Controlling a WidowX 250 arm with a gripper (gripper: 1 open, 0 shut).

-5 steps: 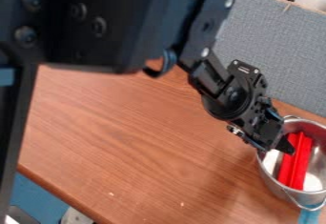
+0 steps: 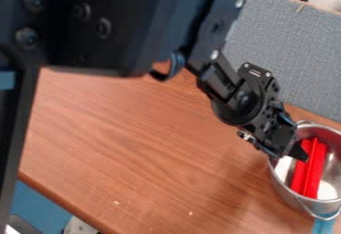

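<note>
The black gripper at the end of the arm reaches down to the right, its tip just inside a steel pot at the right edge of the view. Red objects lie in the pot, with something white beside them at the left. The gripper's tip is at the upper left end of the red objects. Whether it is open, shut, or touching them cannot be made out.
A wooden table is bare across the middle. A grey backboard stands behind it. Large dark arm parts fill the upper left. A blue surface shows past the table's lower left edge.
</note>
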